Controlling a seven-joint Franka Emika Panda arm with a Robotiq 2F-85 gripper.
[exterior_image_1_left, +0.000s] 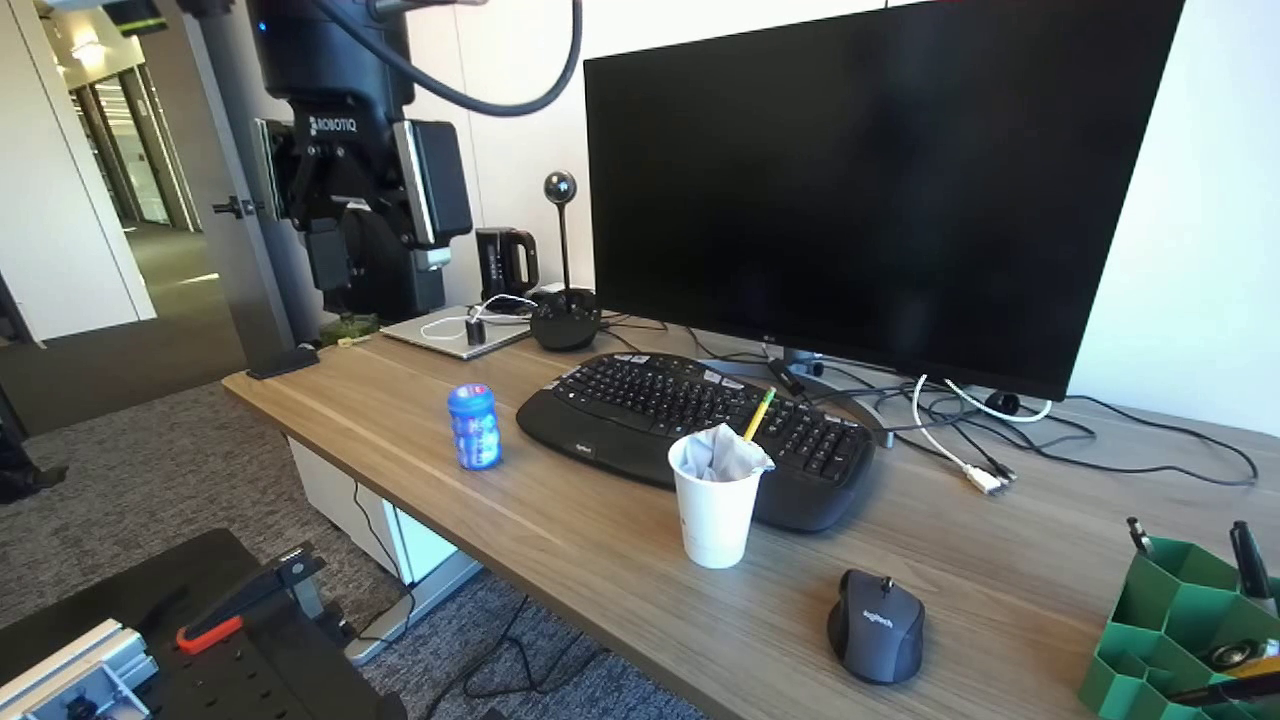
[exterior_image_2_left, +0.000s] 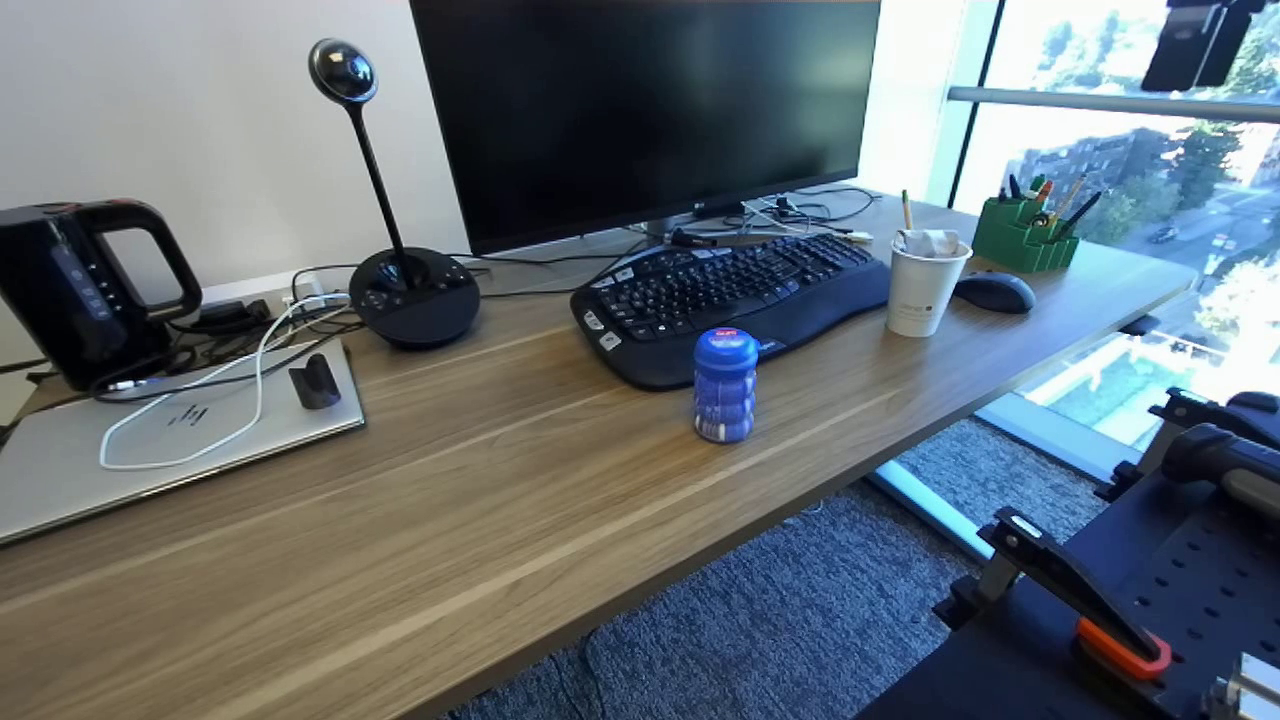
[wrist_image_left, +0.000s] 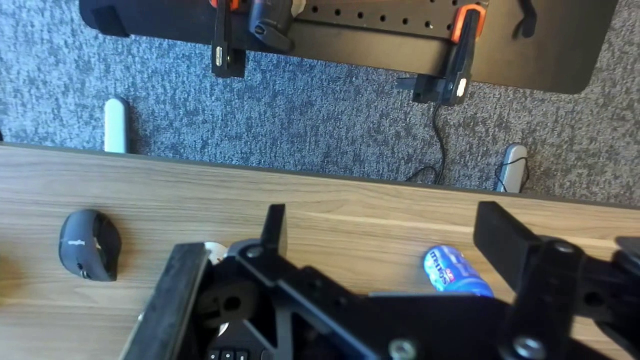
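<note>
My gripper (exterior_image_1_left: 374, 266) hangs high above the desk, fingers open, with nothing between its fingers. In the wrist view the two fingers stand wide apart over the desk. A blue bottle with a blue lid (exterior_image_2_left: 725, 384) stands upright near the front edge of the desk; from the wrist it shows next to the right finger, well below it. The white paper cup (exterior_image_1_left: 716, 510) holds a grey crumpled wrapper (exterior_image_1_left: 725, 452) and a yellow-green pencil (exterior_image_1_left: 758, 415). Seen from the wrist, most of that cup hides behind the left finger.
A black keyboard (exterior_image_1_left: 672, 414) lies behind the bottle and cup, below a large monitor (exterior_image_1_left: 864, 192). The mouse (exterior_image_1_left: 877, 626) and a green pen holder (exterior_image_2_left: 1026, 234) are farther right. A kettle (exterior_image_2_left: 90, 294), a speakerphone (exterior_image_2_left: 414, 300) and a laptop (exterior_image_2_left: 48, 474) occupy the left end.
</note>
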